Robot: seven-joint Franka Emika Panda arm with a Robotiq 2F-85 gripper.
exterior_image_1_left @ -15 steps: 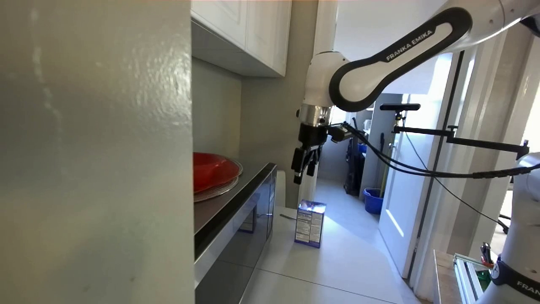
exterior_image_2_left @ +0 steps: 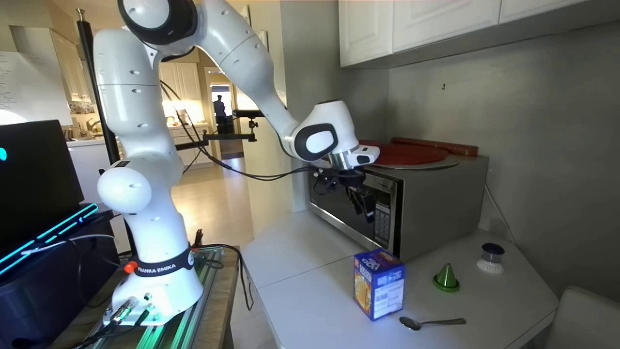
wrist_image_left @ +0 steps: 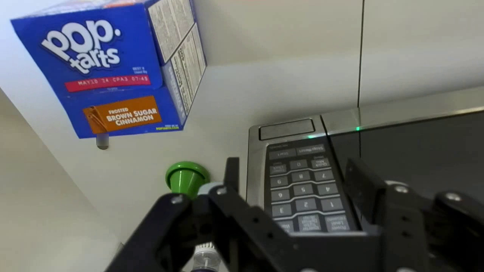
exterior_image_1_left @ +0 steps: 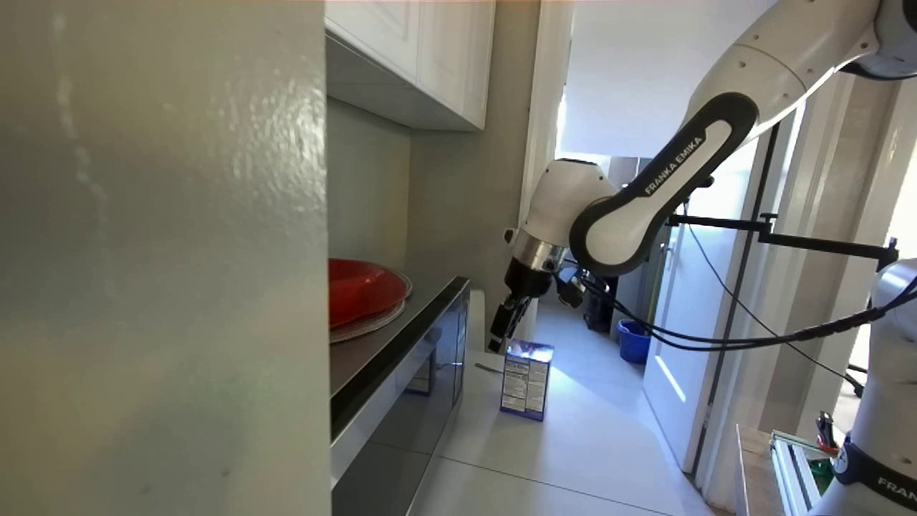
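My gripper stands open, its fingers [wrist_image_left: 232,174] apart and nothing held between them. In the second exterior view the gripper [exterior_image_2_left: 364,210] hangs tilted in front of the microwave's keypad [exterior_image_2_left: 381,223], above the counter. A blue Pop-Tarts box [exterior_image_2_left: 379,285] stands upright on the counter, lower than the gripper and apart from it. From the wrist, the box [wrist_image_left: 109,59] shows at upper left, while the keypad [wrist_image_left: 304,190] appears beyond the gap between the fingers.
A green cone-shaped item [exterior_image_2_left: 446,278], a brush [exterior_image_2_left: 491,258] and a spoon [exterior_image_2_left: 433,322] lie right of the box. Red plates [exterior_image_2_left: 410,153] rest on the microwave [exterior_image_2_left: 444,203]. White cabinets [exterior_image_2_left: 447,23] hang overhead. The counter [exterior_image_2_left: 314,256] left of the box is clear.
The arm has come lower, and the gripper has tilted with its fingertips swinging toward the microwave side. The box has stayed in place.
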